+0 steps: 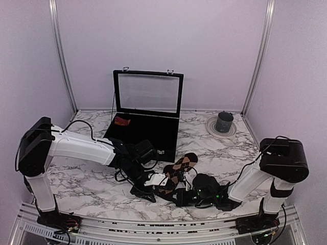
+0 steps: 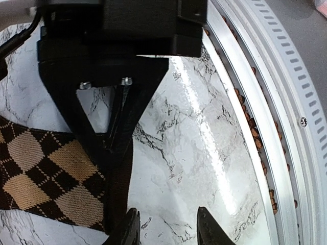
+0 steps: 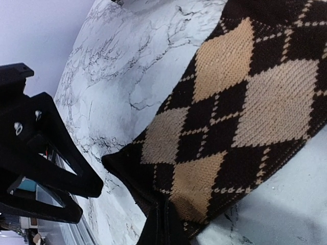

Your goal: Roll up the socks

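Observation:
The argyle sock [image 1: 186, 161], dark brown with tan and beige diamonds, lies flat on the marble table, its toe pointing away and its cuff near the front. In the right wrist view my right gripper is shut on the cuff edge of the sock [image 3: 202, 138], pinching a thin bit of dark cloth. My left gripper stands open beside the cuff, only bare marble between its fingers. From above, the left gripper [image 1: 148, 196] is close to the right gripper [image 1: 166, 195], and the two arms partly hide the cuff.
An open black case [image 1: 145, 127] with a clear lid stands behind, a red item [image 1: 122, 121] inside. At the back right a grey cup [image 1: 224, 122] sits on a plate [image 1: 210, 128]. Marble is free at the front left and right of the sock.

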